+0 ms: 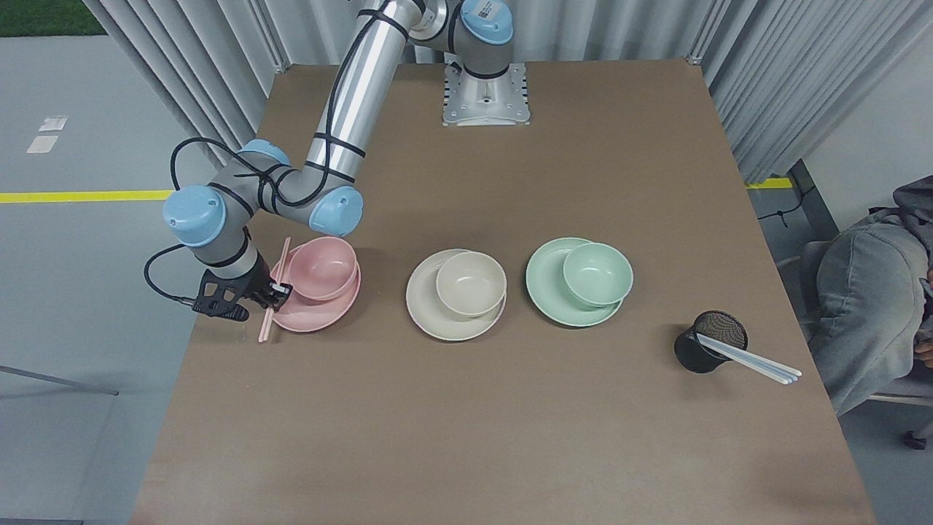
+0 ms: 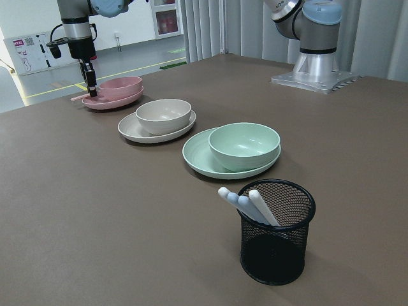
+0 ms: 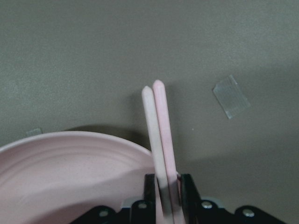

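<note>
My gripper is down at the pink plate on the left of the table, its fingers closed on a pair of pink chopsticks. In the front view the chopsticks lie along the plate's left side, next to the pink bowl. In the wrist view both sticks stand side by side between the black fingers, over the edge of a pink dish. Whether they still rest on the dish I cannot tell.
A white bowl on a white plate and a green bowl on a green plate sit rightward. A black mesh holder with pale chopsticks is at the right. The table's near part is clear.
</note>
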